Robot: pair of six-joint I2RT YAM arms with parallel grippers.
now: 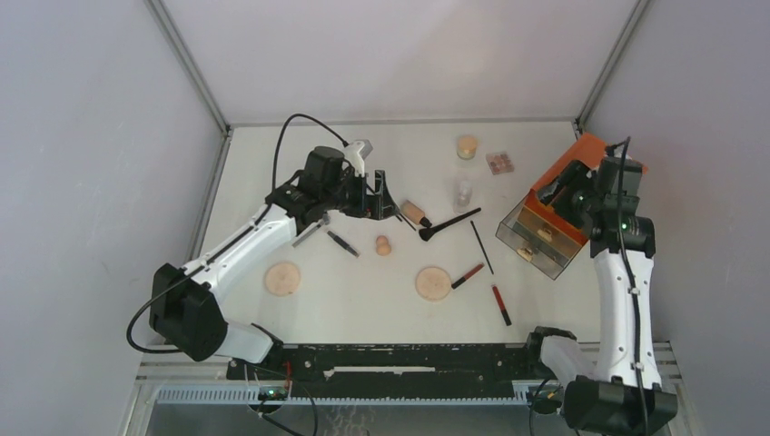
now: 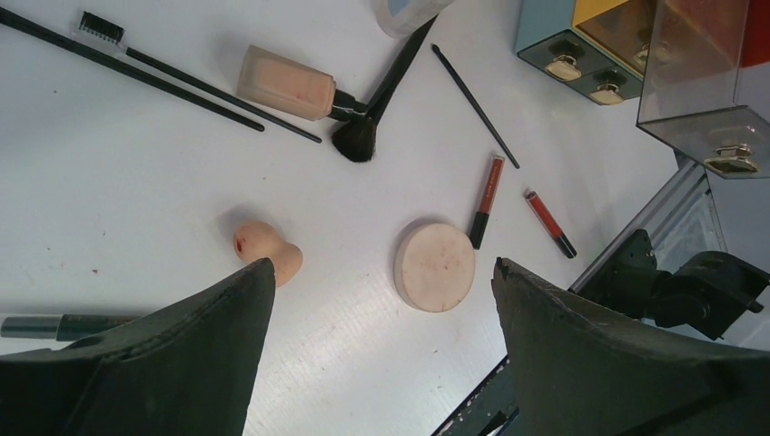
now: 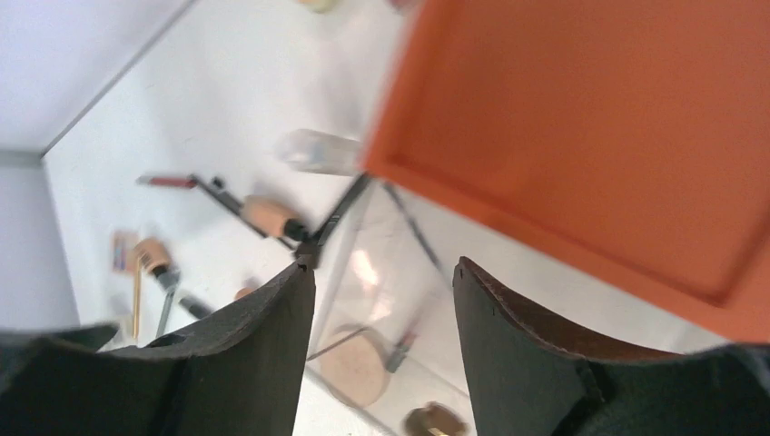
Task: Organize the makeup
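An orange organizer box [image 1: 567,160] with clear drawers [image 1: 531,247] sits at the right of the table. My right gripper [image 1: 554,191] is over it; in the blurred right wrist view its fingers stand apart beside the orange top [image 3: 581,136], nothing clearly between them. My left gripper [image 1: 381,195] hangs open above the loose makeup: a foundation bottle [image 2: 286,84], fan brush [image 2: 356,136], thin brushes, a peach sponge [image 2: 263,245], a round puff [image 2: 434,268], two red lip glosses [image 2: 488,195].
A cream jar [image 1: 467,147], an eyeshadow palette [image 1: 499,163] and a clear bottle [image 1: 463,192] lie at the back. Another round puff [image 1: 281,278] is at the left. The front middle is mostly clear.
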